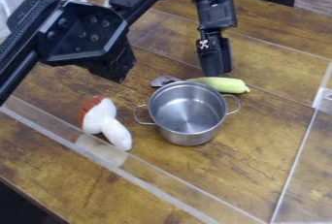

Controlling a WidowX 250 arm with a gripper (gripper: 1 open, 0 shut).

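My black gripper point(215, 58) hangs over the wooden table at upper centre, pointing down, open as far as it shows, just behind a pale yellow-green corn-like object point(220, 84). A steel pot point(187, 116) with two side handles stands in front of that object and looks empty. To the pot's left lie a white object point(109, 126) with a red end and, behind the pot, a small grey item point(162, 80), partly hidden and too small to name.
The arm point(91, 24) fills the upper left. The pale edges of a clear panel cross the table point(259, 179) at lower left and right. The right and front of the table are clear.
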